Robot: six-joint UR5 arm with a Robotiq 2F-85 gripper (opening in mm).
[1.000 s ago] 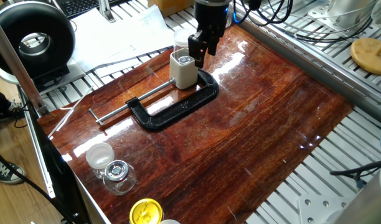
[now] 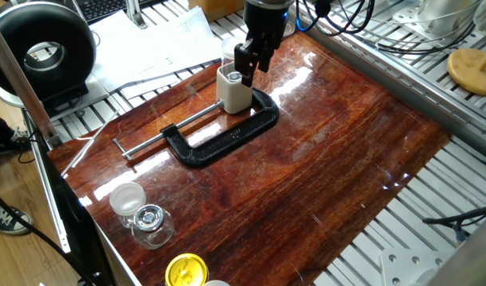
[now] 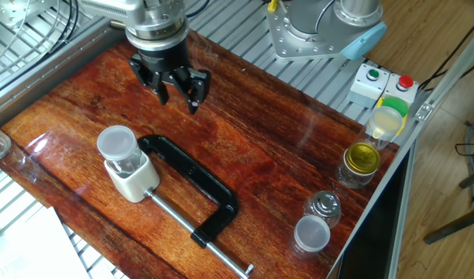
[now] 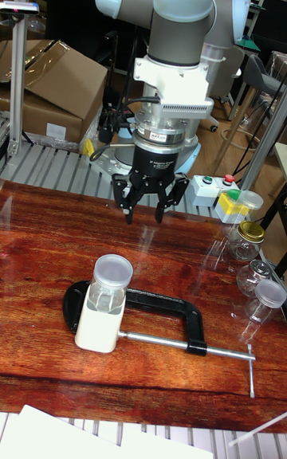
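Observation:
A clear jar with a frosted white lid (image 3: 118, 142) stands upright in a beige holder (image 3: 133, 184). A black C-clamp (image 3: 192, 175) grips that holder, its long screw running along the table. My gripper (image 3: 177, 103) hangs over the table near the jar, fingers spread and nothing between them. In the third exterior view the gripper (image 4: 144, 220) is higher than the lid (image 4: 114, 269) and behind it, clear of both jar and clamp. From the first exterior view, the gripper's dark fingers (image 2: 244, 60) overlap the jar, so the gap there is hard to judge.
Several jars line one table edge: a gold-lidded one (image 3: 362, 158), a silver-topped one (image 3: 326, 204), a white-lidded one (image 3: 311, 233) and another (image 3: 386, 120) near the button boxes (image 3: 382, 87). Broad bare wood (image 2: 338, 159) lies between clamp and far side.
In the first exterior view the gripper has shifted slightly left, toward the jar and holder. Jars, clamp and holder stay where they were.

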